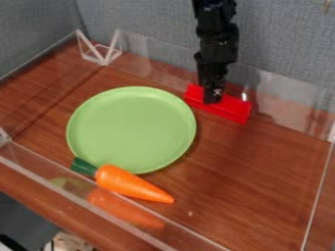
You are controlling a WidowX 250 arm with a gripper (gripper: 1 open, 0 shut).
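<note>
My black gripper (214,90) reaches down from the top centre onto a red block (228,112) at the back right, near the clear wall. Its fingertips are at the block's upper part; whether they hold it is hard to tell. A green plate (131,127) lies in the middle left of the wooden surface. An orange toy carrot (128,183) with a green top lies below the plate.
Clear plastic walls border the work area at back and front. A clear plastic bracket (98,51) stands in the back left corner. The right part of the wooden surface (256,186) is otherwise bare.
</note>
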